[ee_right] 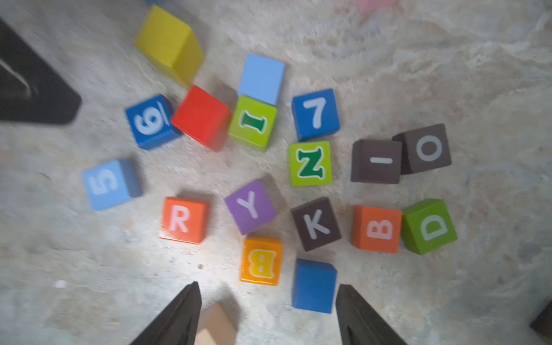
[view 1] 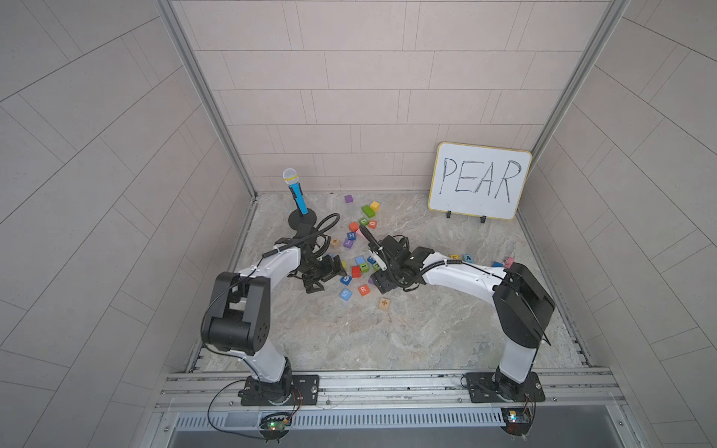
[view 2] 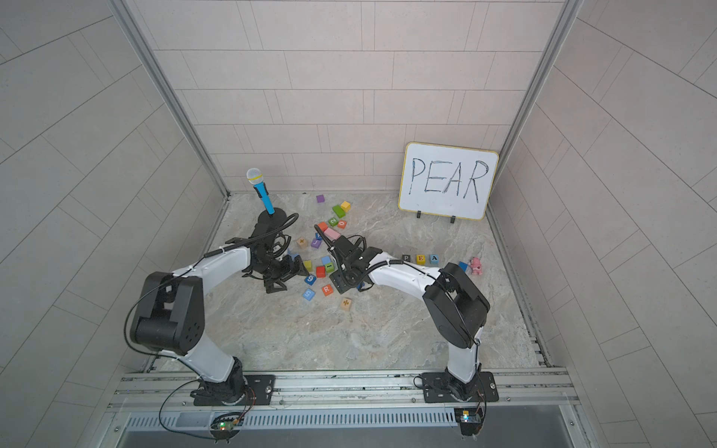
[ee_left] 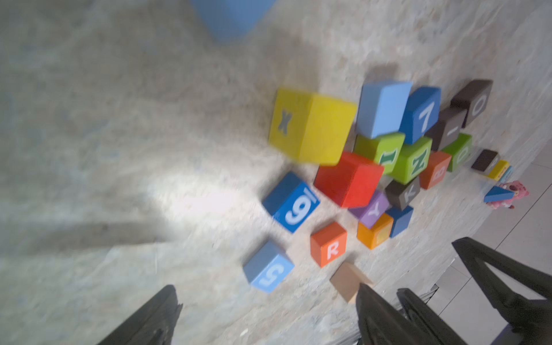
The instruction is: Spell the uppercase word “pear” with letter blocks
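On the right side of the table, a dark block (view 2: 406,259), a yellow E block (view 2: 420,259) and a blue A block (view 2: 434,259) stand in a row; the dark block's letter is too small to read. The orange-red R block (ee_right: 182,219) lies face up among the loose blocks, left of my right gripper. That gripper is spread open over the pile, an orange B block (ee_right: 261,261) and a blue block (ee_right: 314,285) showing between its fingertips, neither gripped. My left gripper stands open at the pile's left, holding nothing.
Several other blocks crowd the middle, including a red block (ee_right: 201,116) and a purple Y block (ee_right: 250,207). A whiteboard (view 1: 480,180) reads PEAR. A microphone (view 1: 295,192) stands behind the left arm. The table's front is largely clear.
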